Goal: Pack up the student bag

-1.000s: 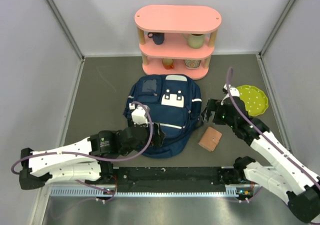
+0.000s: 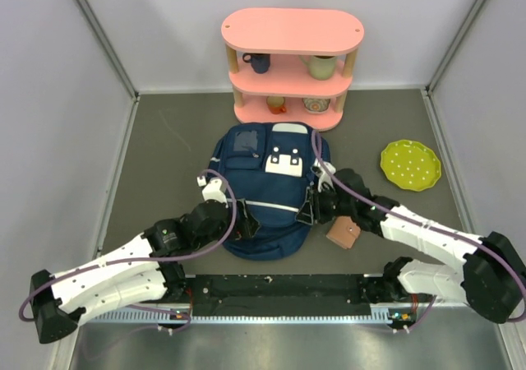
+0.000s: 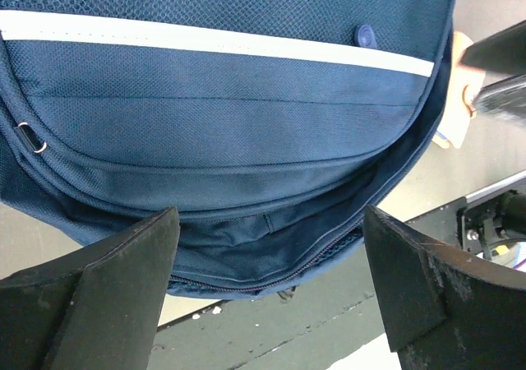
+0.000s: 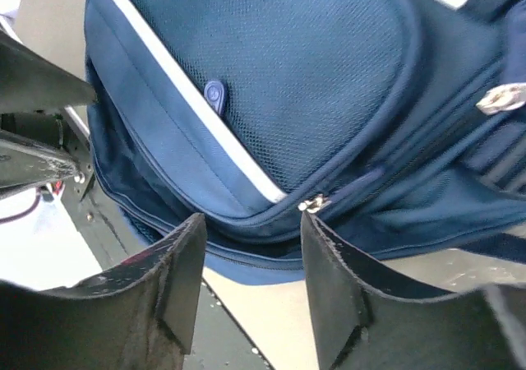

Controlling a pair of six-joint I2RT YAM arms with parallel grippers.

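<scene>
A navy backpack [image 2: 267, 185] lies face up, white strip across its lower part and zipped opening along the bottom. In the left wrist view, my left gripper is open over the bag's lower opening [image 3: 255, 255], nothing between its fingers. In the right wrist view, my right gripper is at the bag's right lower edge, beside a zipper pull [image 4: 316, 204]; blue fabric shows between its fingertips, which stand apart, and whether they grip it is unclear. A tan notebook-like item [image 2: 343, 232] lies right of the bag, partly under the right arm.
A pink shelf [image 2: 292, 26] with mugs, a pot and a bowl stands behind the bag. A green dotted plate [image 2: 410, 164] lies at the right. The grey floor left of the bag is clear; walls enclose the sides and back.
My right gripper has moved left and down onto the bag's right edge. My left gripper has shifted slightly left. The bag looks about the same.
</scene>
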